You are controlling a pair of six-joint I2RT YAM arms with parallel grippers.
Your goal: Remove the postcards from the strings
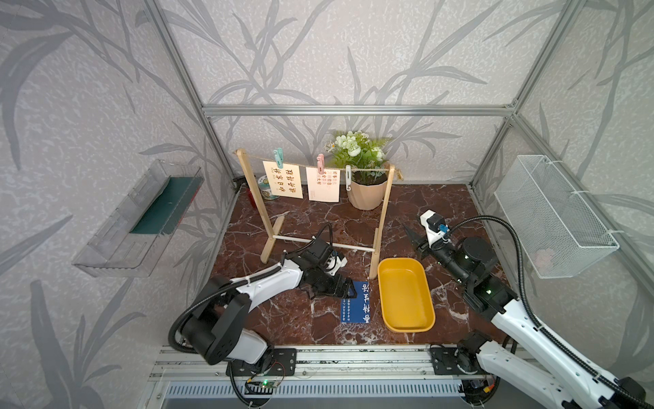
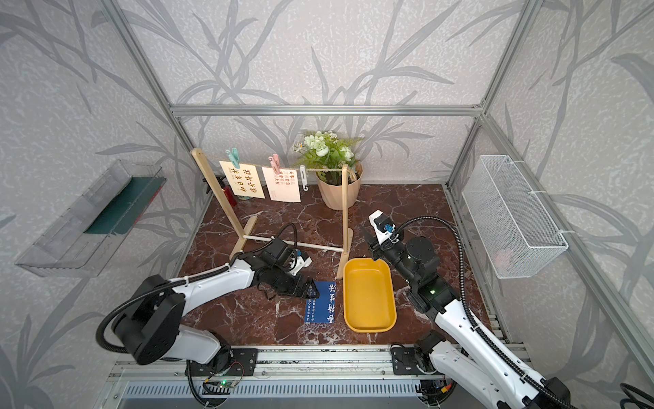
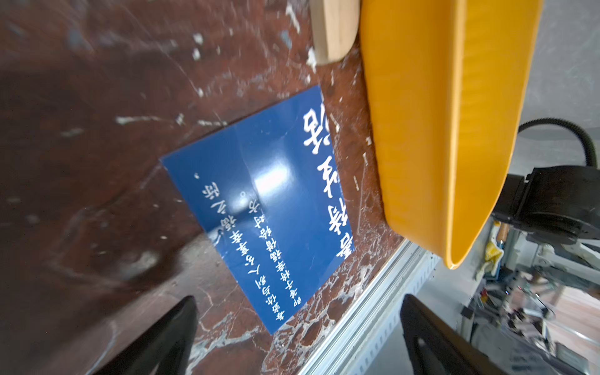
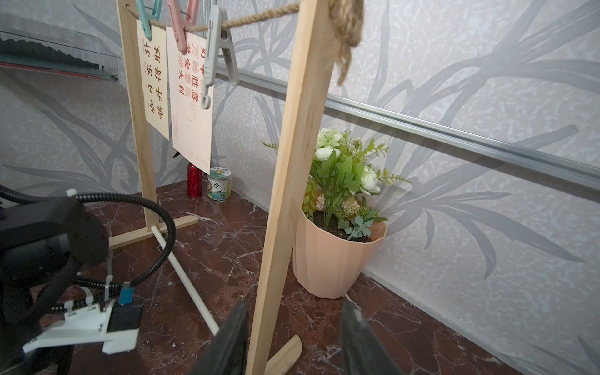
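Note:
A blue postcard with white writing [image 3: 281,168] lies flat on the marble table, beside the yellow tray. My left gripper is open just above its left edge, fingers apart and nothing between them. Two other postcards hang from the string: a cream one [image 1: 284,180] under a green clip [image 1: 278,158] and a pale pink one [image 1: 323,185] under a pink clip [image 1: 320,163]. An empty white clip [image 4: 215,53] hangs near the right post. Away to the right of the rack, my right gripper has its fingers apart, with no card between them.
The yellow tray [image 1: 406,296] stands empty right of the blue card. The wooden rack's right post [image 1: 383,221] rises between my right gripper and the hanging cards. A potted plant [image 1: 366,194] stands behind the rack. A white wire basket [image 1: 551,218] hangs at right.

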